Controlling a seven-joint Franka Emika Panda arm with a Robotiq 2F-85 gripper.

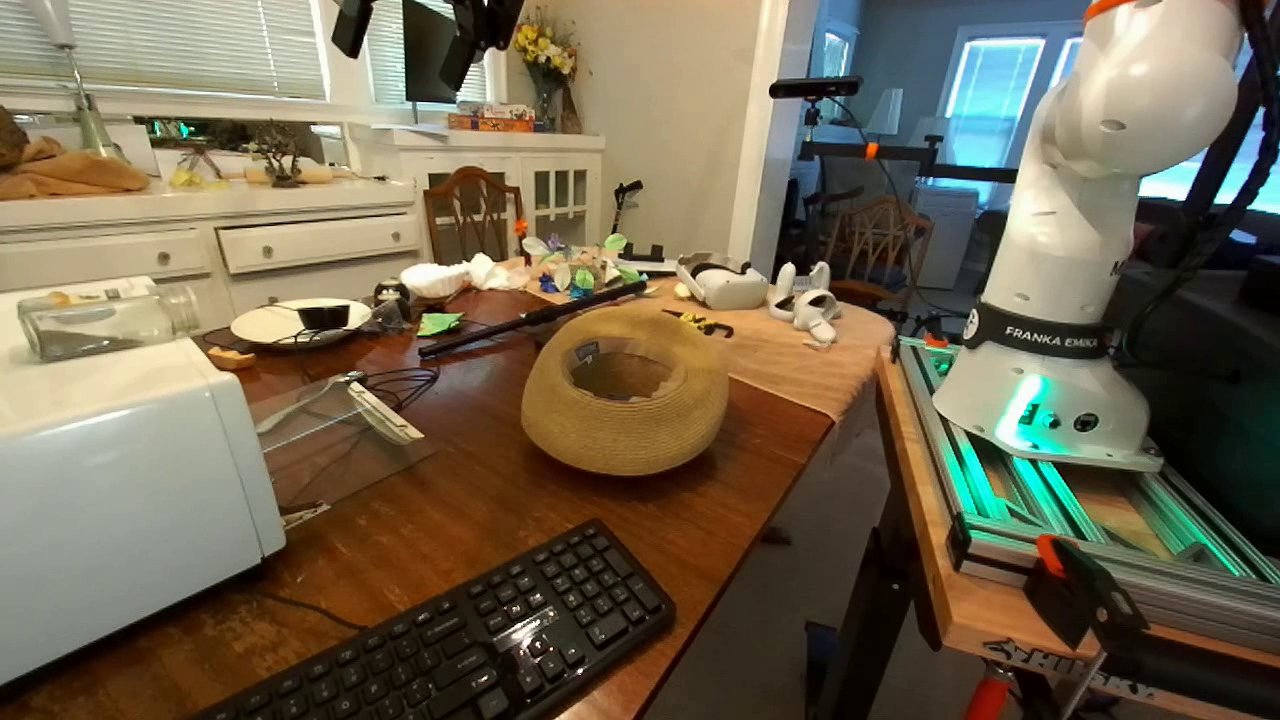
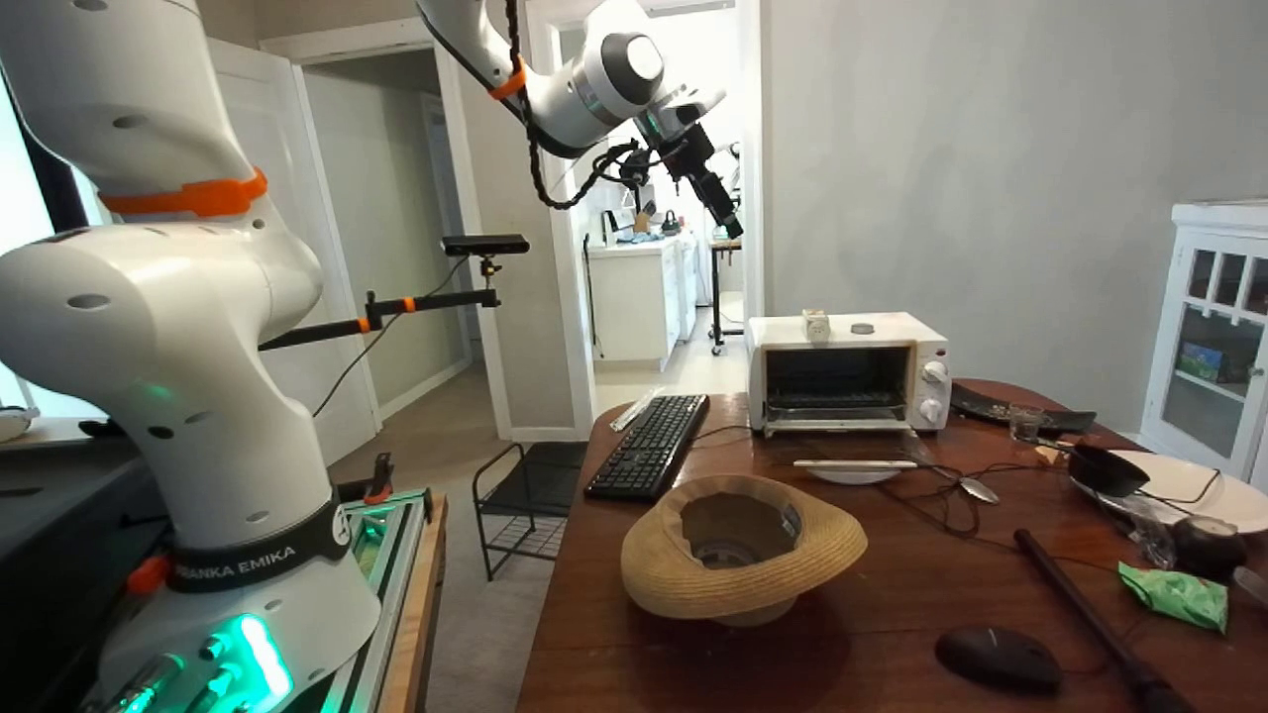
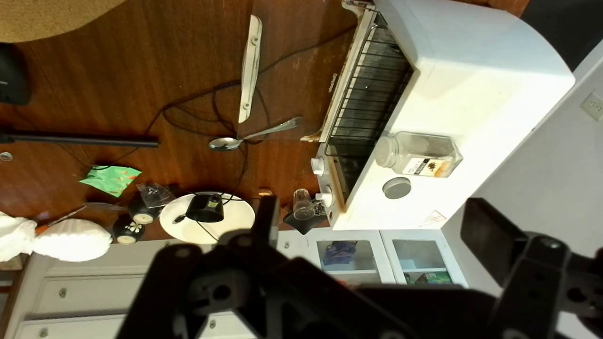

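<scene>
My gripper is open, its two dark fingers wide apart with nothing between them. High above the table, it shows at the top of exterior view 1 and as a dark shape [image 2: 727, 224] in front of the doorway, up and left of the toaster oven, in exterior view 2. The white toaster oven [image 2: 850, 370] has its door down and a wire rack inside. A clear glass jar [image 3: 425, 154] lies on its side on the oven's top, beside a small grey disc [image 3: 396, 188]. An upturned straw hat [image 1: 624, 432] rests on the table, away from the gripper.
A black keyboard [image 1: 480, 642] lies along the table edge. Around the oven door are a spoon [image 3: 226, 143] and loose cables. Farther off sit a white plate [image 3: 240, 217], a green packet [image 3: 113, 180], a black rod [image 3: 85, 138] and a mouse [image 2: 999, 660].
</scene>
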